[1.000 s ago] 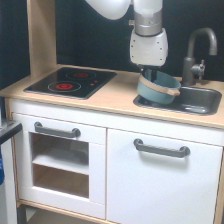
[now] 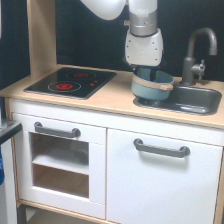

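A blue-grey pot (image 2: 153,88) with a tan handle on its rim is at the left end of the sink (image 2: 195,99), overlapping the counter edge beside it. My gripper (image 2: 146,74) points down from the white arm, with its dark fingers at the pot's back left rim. The fingertips are small, dark and partly hidden by the rim, so whether they are closed on it does not show clearly. Whether the pot's base touches anything is also hidden.
To the left is a black stovetop (image 2: 70,84) with red-ringed burners. A dark faucet (image 2: 194,60) rises behind the sink. Bare wooden counter (image 2: 118,95) lies between stove and pot. Below are an oven door (image 2: 62,160) and a white cabinet door (image 2: 160,185).
The gripper and the pot have both shifted a little left and slightly up in the view. The pot looks less tilted than before.
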